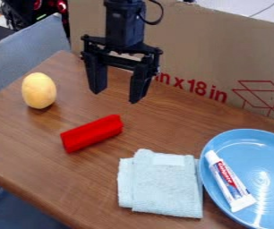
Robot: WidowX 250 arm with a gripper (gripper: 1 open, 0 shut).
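My black gripper [118, 80] hangs open above the back of the wooden table, with nothing between its fingers. Below it and toward the front lies a red cylinder [91, 133]. A yellow egg-shaped object [38, 90] is at the left. A folded pale blue cloth [161, 183] lies at the front right, beside a blue plate [265, 170] that holds a white toothpaste tube [229, 182].
A large cardboard box [223, 67] stands behind the table. The table [55, 165] has bare wood in the middle and at the front left. A grey padded edge runs along the left.
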